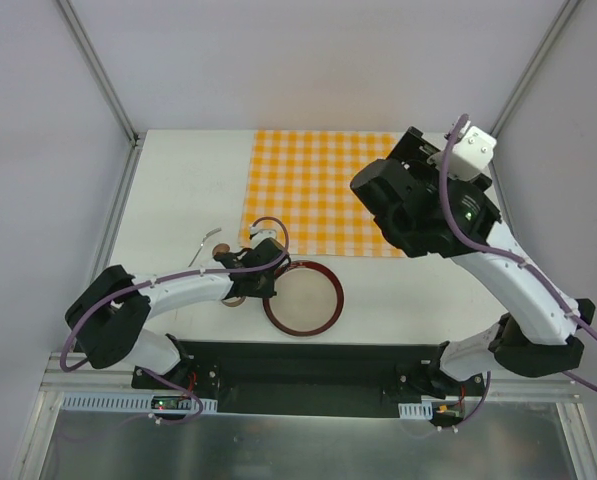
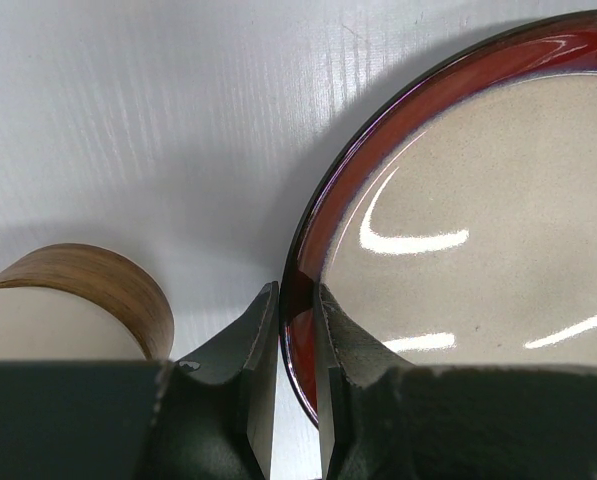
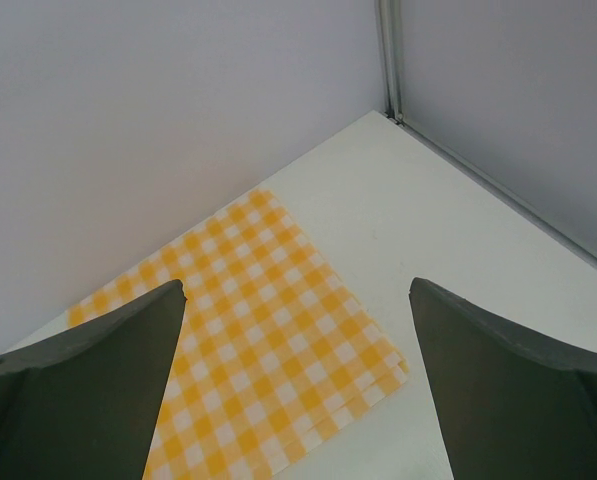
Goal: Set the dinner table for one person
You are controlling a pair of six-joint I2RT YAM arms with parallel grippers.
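A red-rimmed plate with a beige centre lies at the front middle. My left gripper is at its left rim, fingertips close about the rim, fingers part open or narrowly closed; whether they grip is unclear. A wooden round item with a pale top lies left of it. A yellow checked mat covers the back middle. A spoon lies on the left, partly hidden by my left arm. My right gripper is raised over the right side, open and empty.
The white table is clear at back left and front right. Grey walls bound it at the back and sides. The raised right arm hides part of the mat and table's right side in the top view.
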